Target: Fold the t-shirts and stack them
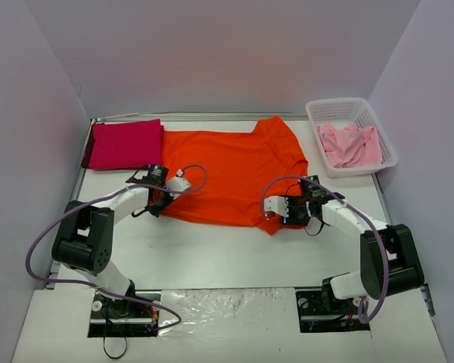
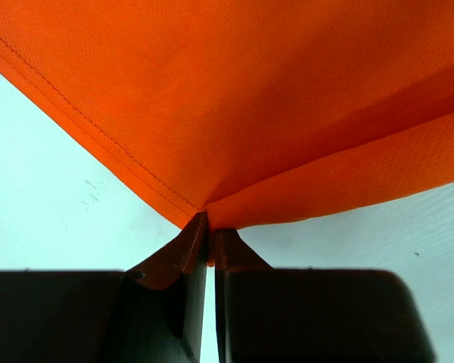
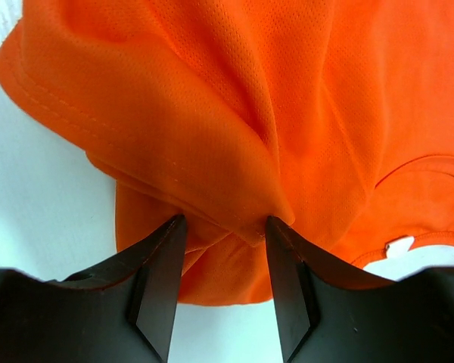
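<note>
An orange T-shirt (image 1: 227, 166) lies spread over the middle of the table, its lower right part bunched. My left gripper is shut on the shirt's lower left corner, where a hem meets a folded edge. My right gripper is open over the bunched orange fabric (image 3: 159, 128), its fingertips at a crumpled fold; a small white tag (image 3: 399, 246) shows by a hem at the right of the right wrist view.
A folded crimson cloth (image 1: 125, 144) lies at the back left. A white basket (image 1: 390, 159) holding pink cloth (image 1: 352, 147) stands at the back right. The table's front strip is clear.
</note>
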